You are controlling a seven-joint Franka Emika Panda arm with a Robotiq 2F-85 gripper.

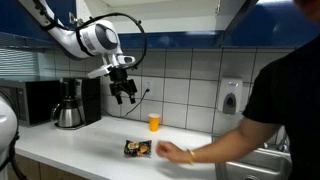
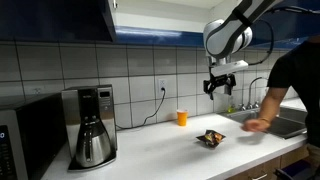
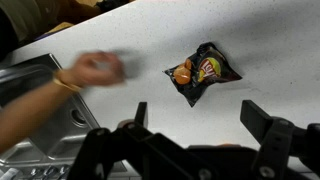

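Observation:
A small dark chip bag with a yellow and red logo (image 3: 203, 72) lies flat on the white counter, also visible as a dark packet (image 1: 138, 148) in exterior view 1. My gripper is open, its two dark fingers wide apart with nothing between them. In exterior view 1 the gripper (image 1: 125, 97) hangs well above the counter, pointing down, higher than the bag and clear of it. An orange cup (image 1: 154, 122) stands upright on the counter near the tiled wall, behind the bag.
A person's blurred hand (image 3: 98, 70) reaches over the counter close to the bag. The metal sink (image 2: 275, 121) lies beyond it on the right. A coffee maker (image 2: 92, 128) and a dark microwave (image 2: 25, 138) stand at the left. Much of the counter between is bare.

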